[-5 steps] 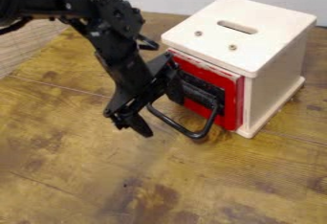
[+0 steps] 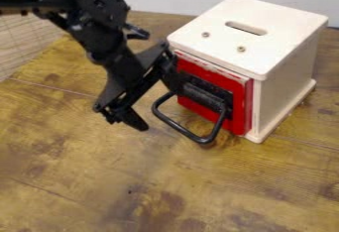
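Note:
A white box (image 2: 284, 67) with a red front (image 2: 233, 119) and a slot in its top stands at the right. A black wire handle (image 2: 199, 137) hangs out from its front, low over the floor. My black gripper (image 2: 126, 117) is left of the handle, pointing down and apart from it as far as shows. Whether its fingers are open or shut is hard to tell.
The wooden surface (image 2: 93, 186) is clear in front and to the left. A woven mat (image 2: 27, 43) lies at the back left.
The arm and gripper have shifted slightly to the left, away from the box. The box and handle look unchanged.

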